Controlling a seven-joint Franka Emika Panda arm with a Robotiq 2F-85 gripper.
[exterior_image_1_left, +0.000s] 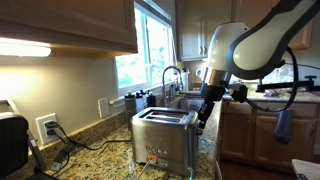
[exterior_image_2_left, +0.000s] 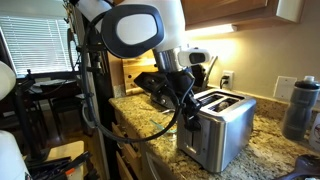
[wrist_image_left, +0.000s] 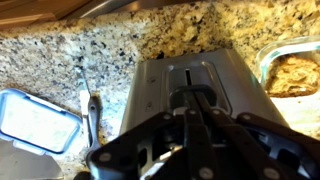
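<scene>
A silver toaster (exterior_image_1_left: 165, 138) stands upright on the granite counter, its long slots facing up. At the end of the toaster (exterior_image_2_left: 222, 130) that carries its lever, my black gripper (exterior_image_2_left: 190, 118) reaches in close against the metal. Looking down in the wrist view, the gripper covers the near part of the toaster's top (wrist_image_left: 153, 88); its dark fingers stand close together, shut. Whatever may lie between the fingertips is hidden, and the toaster's lever cannot be made out behind the gripper.
Beside the toaster lie a clear container of brown food (wrist_image_left: 295, 76), a utensil (wrist_image_left: 93, 120) and a pale blue-rimmed tray (wrist_image_left: 38, 122). A dark bottle (exterior_image_2_left: 300, 108) stands on the counter behind. Upper cabinets (exterior_image_1_left: 75, 25) hang over the counter.
</scene>
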